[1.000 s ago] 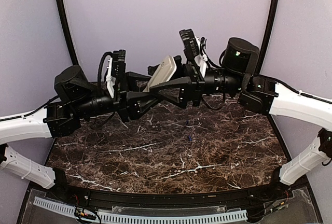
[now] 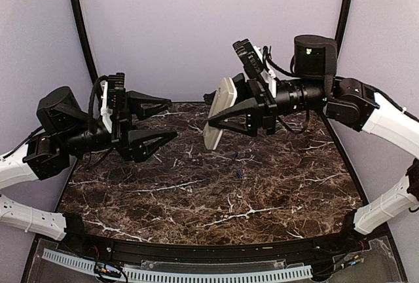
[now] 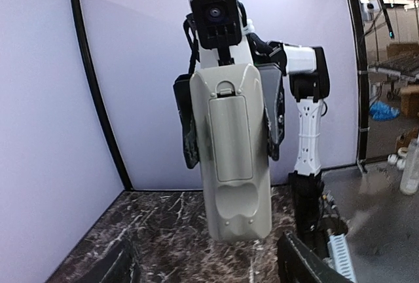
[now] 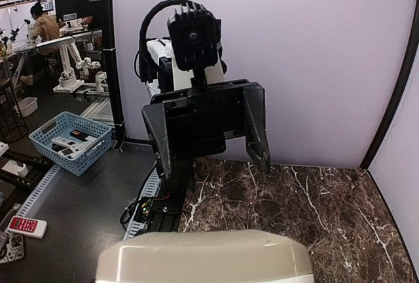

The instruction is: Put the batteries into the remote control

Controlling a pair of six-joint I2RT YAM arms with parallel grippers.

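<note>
A beige remote control [image 2: 219, 114] hangs above the table, its back turned toward the left arm. My right gripper [image 2: 211, 109] is shut on it, one finger along each side. In the left wrist view the battery cover [image 3: 230, 137] sits in place on the remote's back, so the compartment is hidden. My left gripper [image 2: 173, 119] stands open to the left of the remote, apart from it, with nothing between its fingers. Two small blue batteries [image 2: 239, 174] lie apart on the marble table, below and slightly right of the remote.
The dark marble tabletop [image 2: 163, 211] is otherwise clear. Outside the booth, a blue basket [image 4: 72, 142] holds several devices, and a red-and-white remote [image 4: 27, 226] lies in front of it. Pale walls close in the back and sides.
Earlier both grippers were at the remote, the left one around its lower end. Now the left has backed away leftward, opened, and the right has drawn to the right with the remote, which stands more upright.
</note>
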